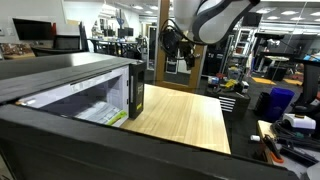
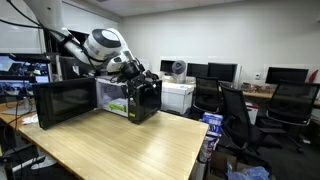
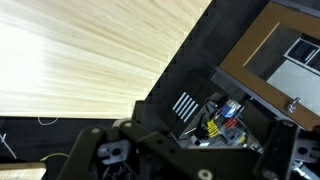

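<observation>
My gripper stands open in the wrist view. Its dark fingers (image 3: 118,140) are spread wide at the bottom, and a dark cart with tools on it shows between them. In exterior view 1 the gripper (image 1: 182,56) hangs above the far part of the wooden table (image 1: 185,120). A black microwave (image 1: 137,90) stands with its door open and its white interior exposed. Inside it lies something yellow-green (image 1: 104,114), too small to make out. Seen from the other side, the microwave (image 2: 147,103) is partly behind my arm, and its dark door (image 2: 65,101) swings out leftward.
The tabletop beside the microwave is bare. Beyond the table edge the floor holds a blue-and-white box (image 2: 211,137) and office chairs (image 2: 236,118). Tools and cables (image 3: 222,120) lie off the table in the wrist view.
</observation>
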